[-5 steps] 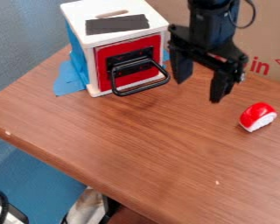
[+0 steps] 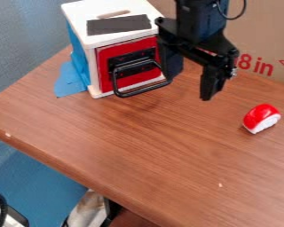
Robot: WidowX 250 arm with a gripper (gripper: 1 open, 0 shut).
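Observation:
My black gripper (image 2: 208, 82) hangs over the wooden table, in front and right of a small white toy oven (image 2: 103, 18) with a red front (image 2: 114, 58) and a black wire handle (image 2: 142, 89). Its fingers point down, with no object visible between them; whether they are open or shut is hard to tell. A red and white object (image 2: 262, 117) lies on the table to the right, below and apart from the gripper.
Blue tape is stuck to the table at the oven's left. Cardboard (image 2: 265, 44) stands behind. The middle and front of the table (image 2: 132, 160) are clear. Its left edge drops to a blue floor.
The arm has moved left and up over the last second, closer to the oven. The oven and the red object look unmoved.

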